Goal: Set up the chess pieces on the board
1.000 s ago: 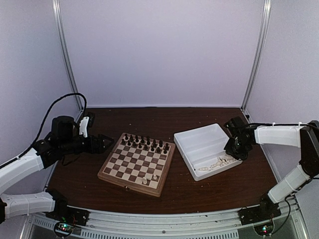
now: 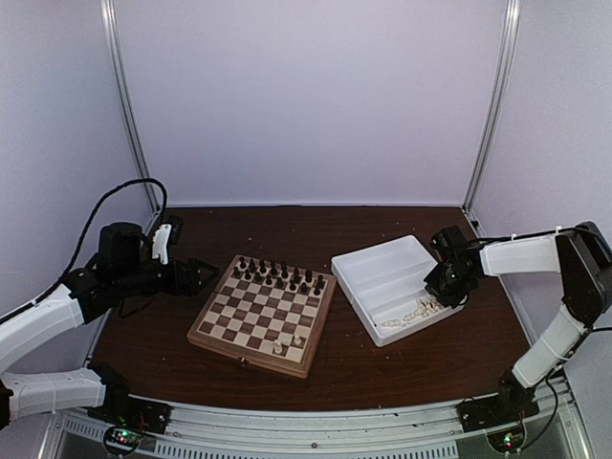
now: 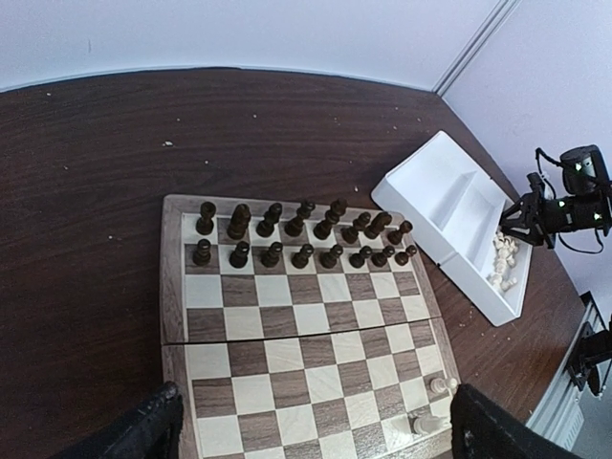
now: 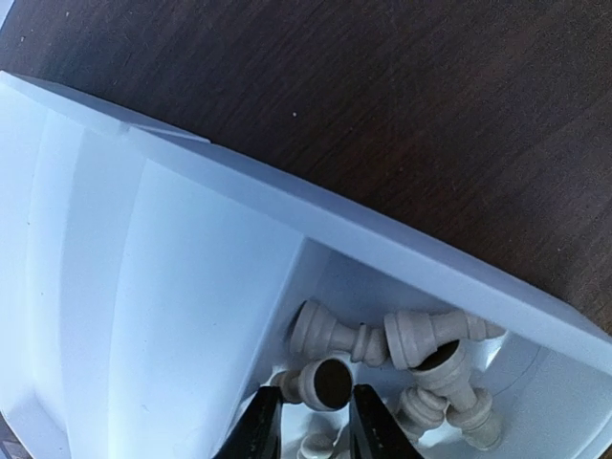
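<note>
The wooden chessboard [image 2: 251,330] carries rows of dark pieces [image 3: 272,253] along its far side and white pieces [image 2: 277,346] at the near right corner. Beside it is a white tray [image 2: 368,277] with loose white pieces [image 4: 430,335] lying in one compartment. My right gripper is down in that compartment, its fingers part open on either side of a white piece [image 4: 333,382] with a dark base; whether they touch it is unclear. My left gripper stands open left of the board, facing it, with nothing between its fingers.
Bare dark tabletop [image 2: 258,229] lies behind the board and tray and along the front. Panels and metal rails border the table. The tray's raised wall [image 4: 382,239] runs close beside my right gripper.
My right gripper and arm have shifted slightly within the tray's area, and the tray has moved very slightly. The left arm and the board are unchanged.
</note>
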